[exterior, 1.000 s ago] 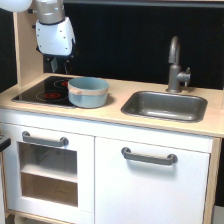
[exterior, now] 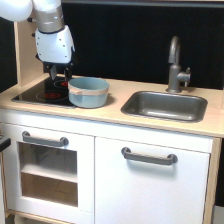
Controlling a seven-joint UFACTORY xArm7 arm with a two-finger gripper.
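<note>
A blue-grey round pot [exterior: 88,99] with a tan rim sits at the right side of the black stovetop [exterior: 36,94], partly over the wooden counter. Just left of the pot and slightly above its rim hangs my dark gripper [exterior: 61,75], at the lower end of the white arm. Its fingers are small and dark against a dark background, so their opening is unclear. I see no sign that the pot is lifted.
A grey sink [exterior: 166,105] with a dark faucet [exterior: 177,66] fills the counter's right side. The wooden counter [exterior: 116,103] is bare between pot and sink. Below are an oven door [exterior: 48,163] and a white cabinet door [exterior: 150,185] with grey handles.
The arm and gripper have come down a little and slightly to the right, nearer the pot's left rim. The pot looks to be in the same place.
</note>
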